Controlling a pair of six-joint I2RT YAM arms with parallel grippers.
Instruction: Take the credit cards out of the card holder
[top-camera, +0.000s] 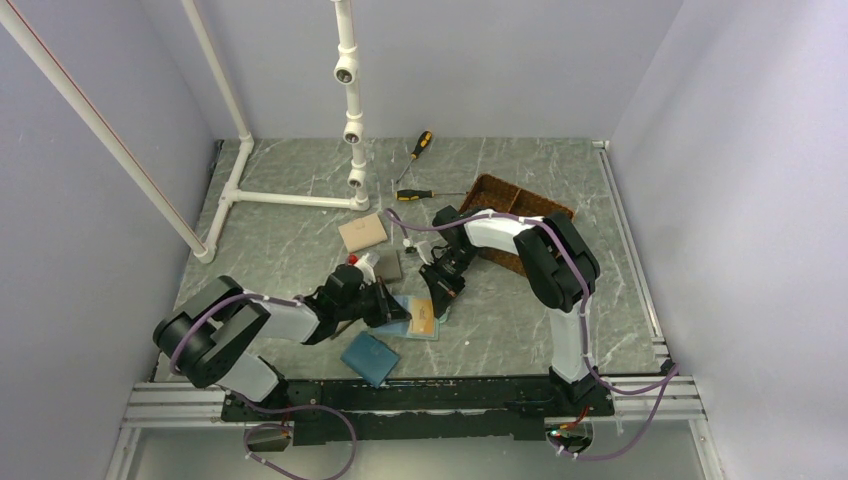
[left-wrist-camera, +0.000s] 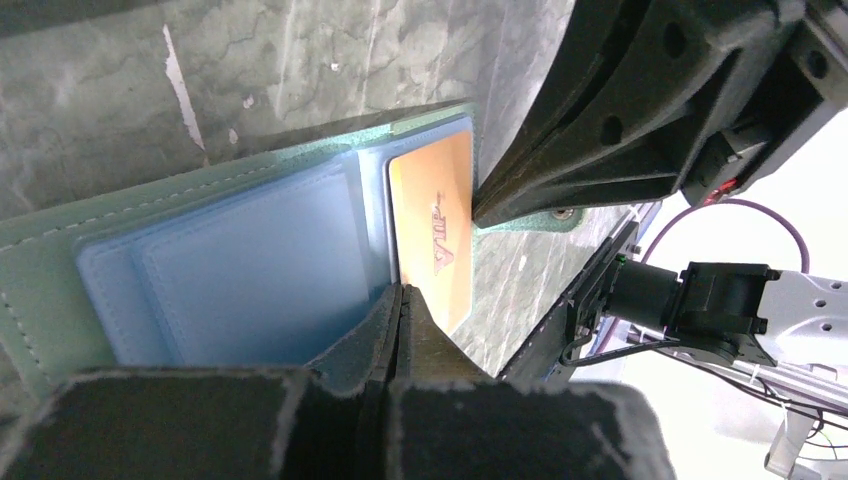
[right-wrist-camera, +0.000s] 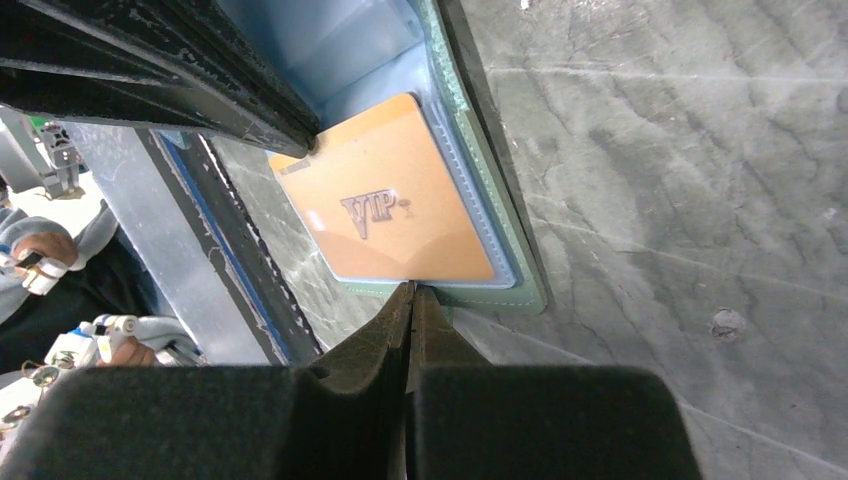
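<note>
An open card holder (top-camera: 405, 331), green outside with pale blue sleeves, lies flat on the marble table between my grippers. An orange VIP card (right-wrist-camera: 385, 190) sits in its right-hand sleeve, seen in both wrist views. My left gripper is shut, its tips touching or very close to the card's left edge; nothing shows between its fingers. My right gripper is also shut, with tips at the opposite edge of the card and holder, nothing visible between them.
A blue case (top-camera: 369, 356) lies near the front edge, beige (top-camera: 362, 232) and grey cases behind the holder. A brown divided basket (top-camera: 529, 204) and two screwdrivers (top-camera: 414, 195) are at the back. The front right of the table is clear.
</note>
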